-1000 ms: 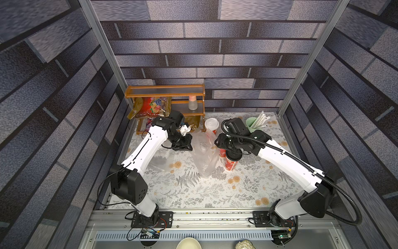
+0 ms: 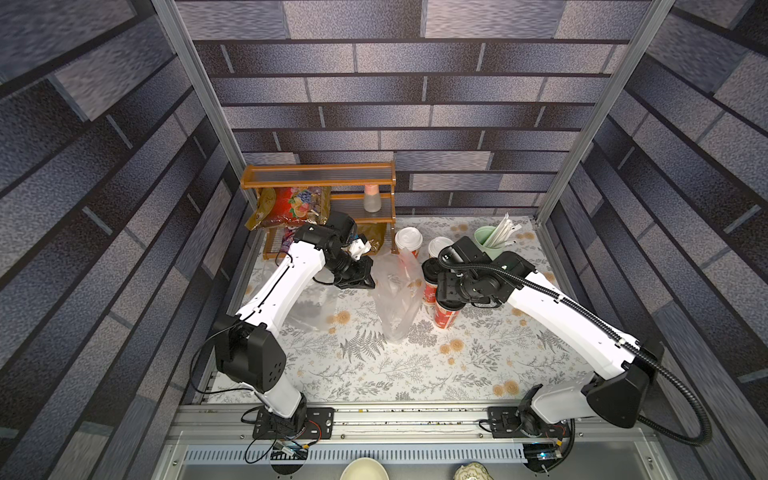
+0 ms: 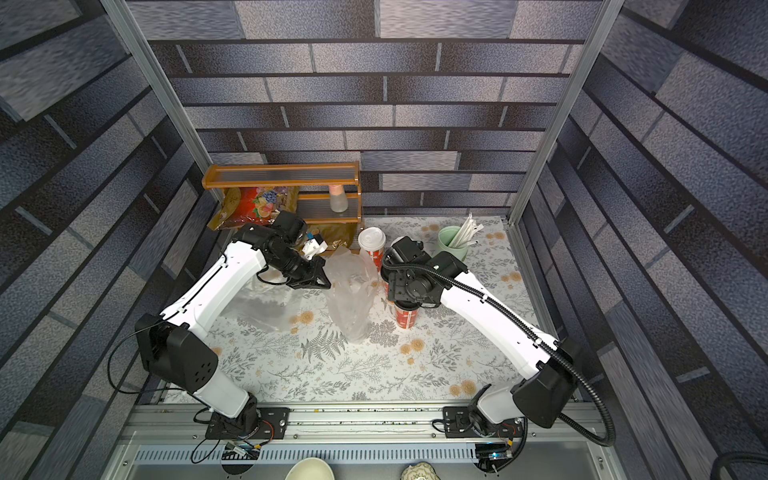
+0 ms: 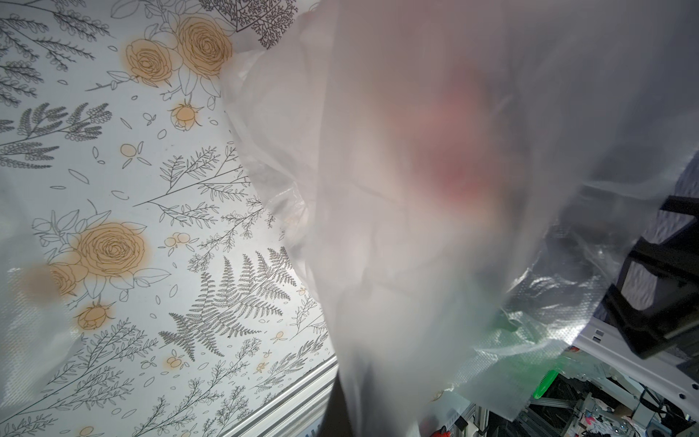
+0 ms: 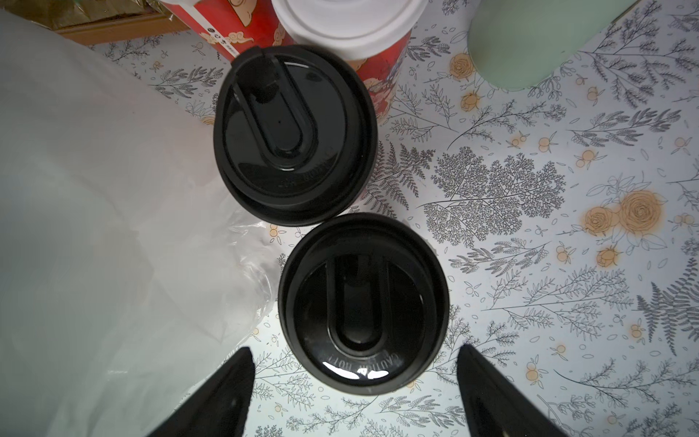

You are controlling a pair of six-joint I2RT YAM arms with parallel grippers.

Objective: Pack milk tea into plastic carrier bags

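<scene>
A translucent plastic bag [image 2: 393, 304] hangs upright at the middle, beside my left gripper [image 2: 364, 276]; in the left wrist view it fills the right side and hides the fingertips. The left gripper looks shut; whether bag film is between its fingers is unclear. My right gripper is open above a black-lidded red cup [image 5: 362, 302], which lies between its fingertips as seen from above. A second black-lidded cup [image 5: 295, 134] stands just behind it, and white-lidded cups [image 5: 342, 18] stand farther back.
A green holder with straws [image 3: 453, 244] stands at the back right. A wooden rack [image 2: 320, 172] with packets and a bottle stands at the back left. Another flat bag [image 2: 308, 308] lies left on the table. The front middle is clear.
My right gripper has moved right from over the rear cups to over the front black-lidded cup. The left arm has barely moved.
</scene>
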